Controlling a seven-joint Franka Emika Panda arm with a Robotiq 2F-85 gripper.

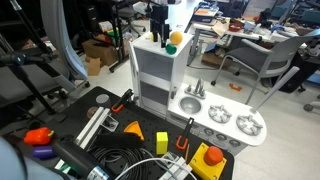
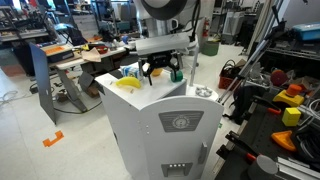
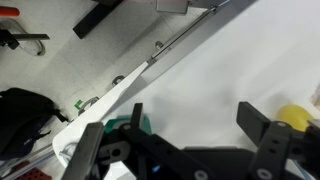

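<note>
A green object rests on top of the white cabinet, toward its right side. My gripper hangs over the cabinet top, just left of the green object. In the wrist view the fingers of my gripper stand wide apart, with bare white surface between them. There the green object shows beside the left finger, partly hidden by it. Toward the right edge lies a yellow object. In exterior view 2 the green object is next to the right finger, and a curved yellow object lies to the left.
An orange object sits near the green one. Below stand a white toy sink unit and a dark table with a yellow block, an orange wedge and cables. A grey chair is at right.
</note>
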